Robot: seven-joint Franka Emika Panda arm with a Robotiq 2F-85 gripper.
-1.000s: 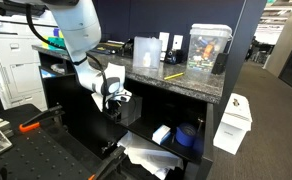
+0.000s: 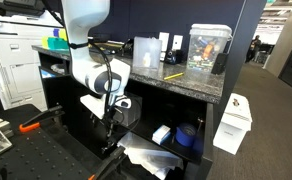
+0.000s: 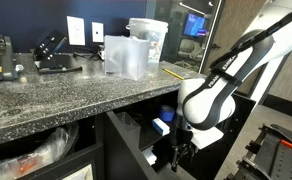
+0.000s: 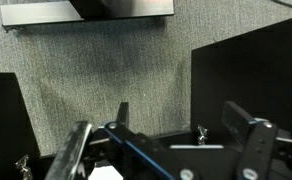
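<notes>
My gripper [image 2: 110,128] hangs in the open black compartment beneath the counter, toward its left side in exterior view 1. In exterior view 2 the gripper [image 3: 186,155] points downward near the compartment's front. The wrist view shows the gripper open, its two fingers wide apart. Between them I see only grey carpet [image 4: 136,75], with dark panels to both sides. A blue round container [image 2: 187,133] and a small white-and-blue item [image 2: 161,134] sit on the shelf to the right, apart from the gripper. Pale crumpled sheeting [image 2: 149,155] lies lower down.
The speckled countertop [image 2: 146,74] overhangs the compartment. On it stand a translucent bin [image 2: 146,51], a clear tub [image 2: 207,47] and a yellow pencil-like stick [image 2: 174,76]. A white box [image 2: 233,123] is outside at the right. Dark bars [image 2: 111,160] cross the front.
Over the last second my arm has come toward exterior view 1's camera, and the gripper has shifted lower and slightly left there. The shelf objects look unmoved.
</notes>
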